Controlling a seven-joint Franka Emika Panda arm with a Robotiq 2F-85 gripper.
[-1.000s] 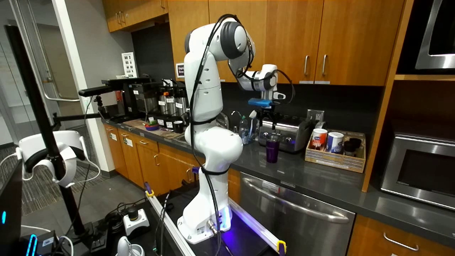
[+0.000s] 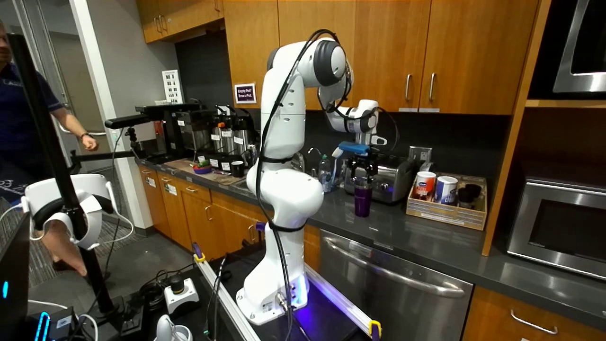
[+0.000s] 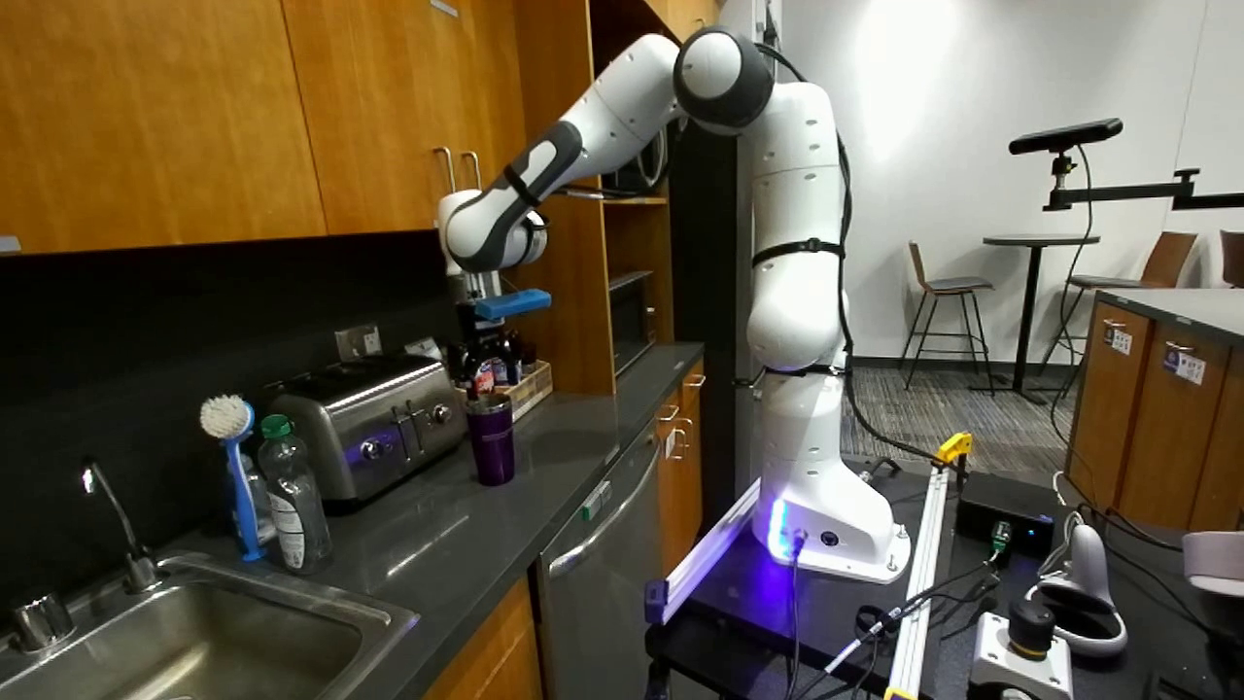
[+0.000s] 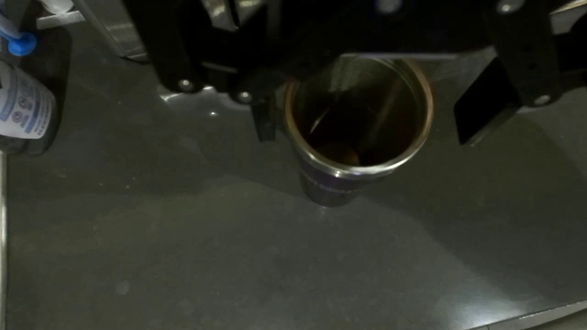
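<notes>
A purple tumbler with a metal rim (image 2: 362, 201) stands upright on the dark counter. Its open top (image 4: 357, 167) faces the camera in the wrist view, and the inside looks dark. My gripper is open above the counter, with one black finger (image 4: 265, 122) close to the tumbler's left side and the other finger (image 4: 487, 104) well clear on the right. Whether the left finger touches the rim is hard to tell. In the second exterior view the tumbler (image 3: 492, 437) is right below my gripper (image 3: 478, 375).
Behind the tumbler is a silver toaster (image 3: 362, 426). A cardboard box (image 2: 449, 217) of canisters lies to its right. A plastic bottle (image 3: 293, 496), a blue brush (image 3: 243, 484) and the sink (image 3: 222, 636) are on the other side. Counter space in front is clear.
My arm has moved down and a little to the right in exterior view 1, bringing the gripper closer to the tumbler, which has stayed put. A person has come into view at the left.
</notes>
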